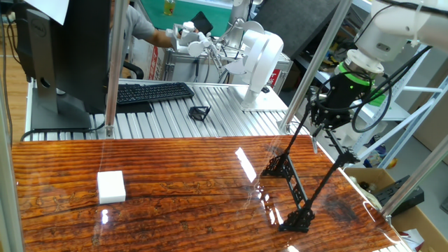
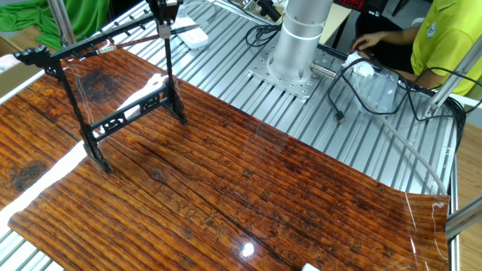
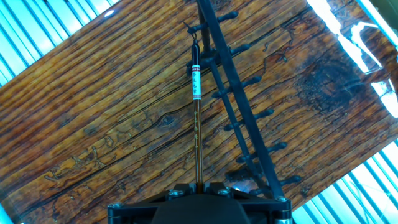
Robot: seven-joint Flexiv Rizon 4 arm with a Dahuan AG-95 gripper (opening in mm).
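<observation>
A thin brown brush with a white label and a black cord loop at its far end runs straight out from my gripper, which is shut on its shaft. Beside it in the wrist view is the black rack's pegged top bar; the cord loop lies close to the pegs at the bar's far end. Whether the loop touches a peg, I cannot tell. In exterior view 2 the brush stretches along the top of the black rack, with the gripper at the rack's right end.
The rack stands upright on the glossy wood-patterned tabletop. A white block sits far off on the left in exterior view 1. Between block and rack the surface is clear. Cables hang around the arm's wrist.
</observation>
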